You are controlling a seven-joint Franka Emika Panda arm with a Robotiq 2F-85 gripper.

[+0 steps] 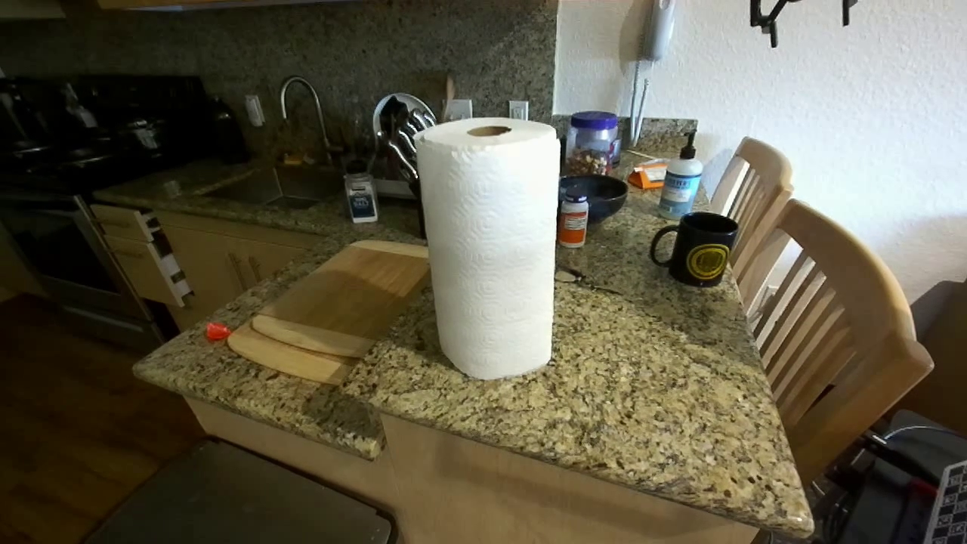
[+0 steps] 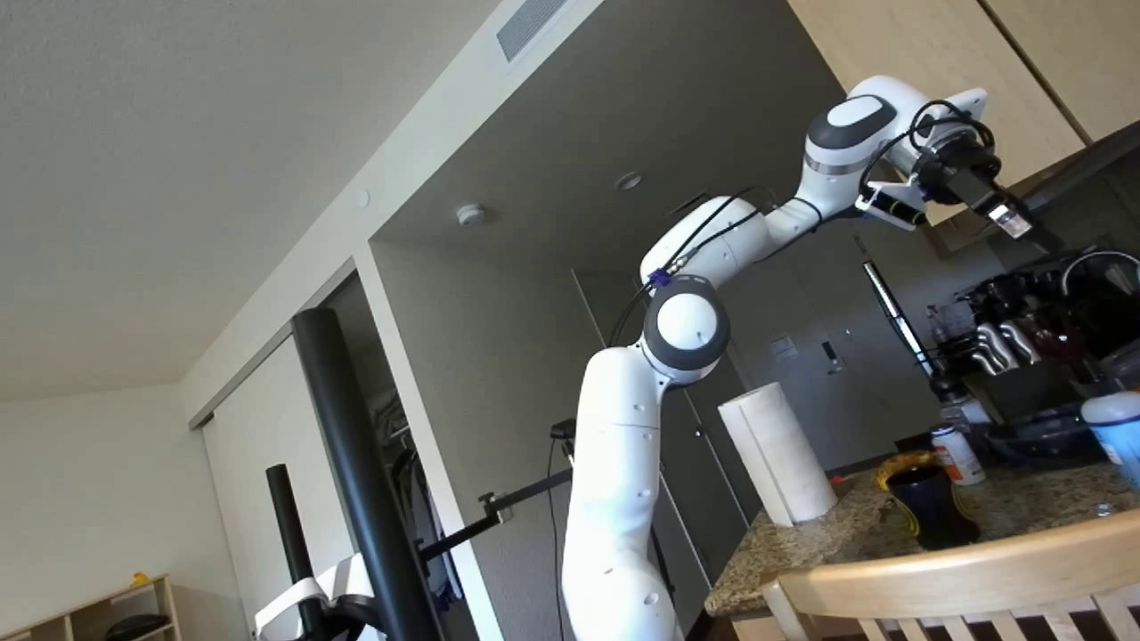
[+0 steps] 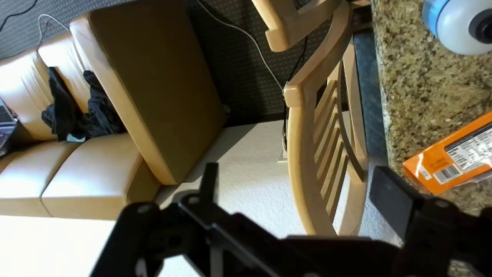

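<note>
My gripper stands open in the wrist view, its two dark fingers wide apart and nothing held between them. Beyond that gap are a wooden chair (image 3: 300, 138) and the pale wall. In exterior view 1, the dark fingertips of the gripper (image 1: 809, 26) hang at the top right edge, well above the counter. Exterior view 2 has the arm stretched up and over to the right, with the gripper (image 2: 1026, 223) high above the counter objects. An orange packet (image 3: 452, 154) lies by the right finger in the wrist view, on the counter below.
A paper towel roll (image 1: 494, 254) stands upright on the granite counter (image 1: 634, 408). Behind it are a black mug (image 1: 705, 254), soap bottle (image 1: 680, 186), dark bowl (image 1: 603, 195), pill bottle (image 1: 573, 222) and lidded jar (image 1: 594, 140). Cutting boards (image 1: 335, 295) lie left. The front right counter is clear.
</note>
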